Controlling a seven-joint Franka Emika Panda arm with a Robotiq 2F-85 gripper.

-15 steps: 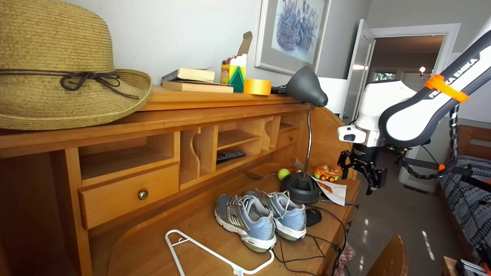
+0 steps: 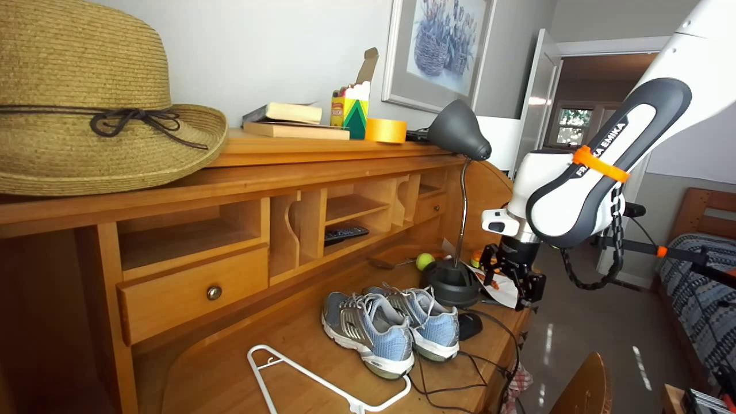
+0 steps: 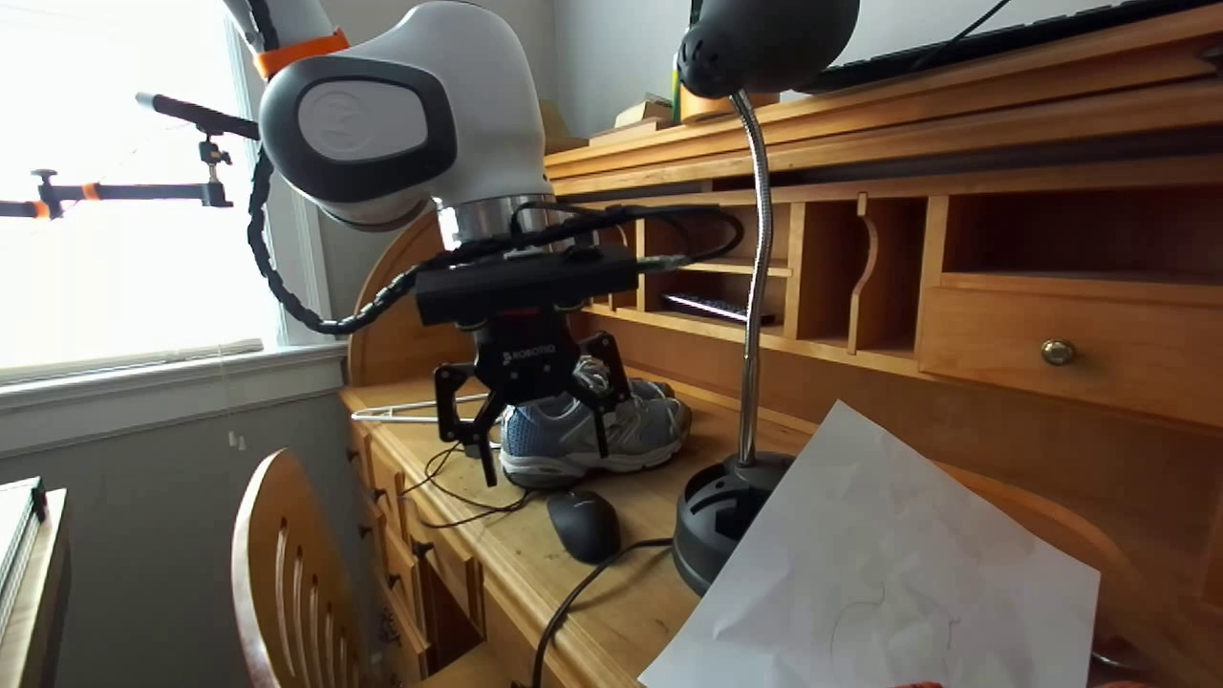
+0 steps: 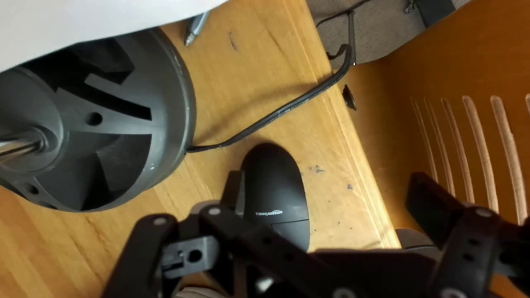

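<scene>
My gripper [image 3: 546,457] is open and empty, held above the front part of the wooden desk. Seen from the wrist, its fingers lie far apart, one over the left side of a black computer mouse [image 4: 274,191] and the other past the desk's front edge. The mouse rests on the desk below, close to the lamp's dark base [image 4: 171,164]. A pair of blue-grey sneakers [image 2: 372,331] stands beside it. In exterior view 1 the gripper [image 2: 509,282] covers part of the white paper and an orange toy behind it.
A desk lamp [image 2: 463,134] rises near the gripper, its cord [image 4: 278,111] crossing to the desk edge. White paper [image 3: 883,562], a pen [image 4: 196,27], a tennis ball [image 2: 425,261] and a white hanger [image 2: 310,376] are also on the desk. A chair [image 3: 292,562] stands in front.
The arm has come a little left and down in exterior view 1, keeping the gripper near the lamp and paper. The desk objects look unmoved.
</scene>
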